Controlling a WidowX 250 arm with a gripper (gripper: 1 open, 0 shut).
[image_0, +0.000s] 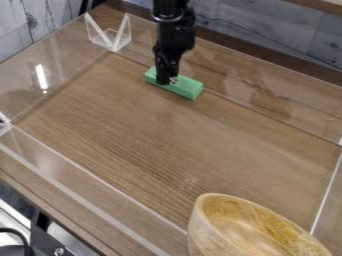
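A green rectangular block (182, 87) lies on the wooden table near its back centre. The dark gripper (168, 66) hangs from the top of the view, low at the block's left end. Its lower tip overlaps that end; whether it touches, and whether it is open or shut, I cannot tell.
A large yellow bowl (251, 232) stands at the front right. Clear plastic brackets sit at the back left and left edge of the table (134, 150). A wall runs along the back. The middle and right of the table are otherwise clear.
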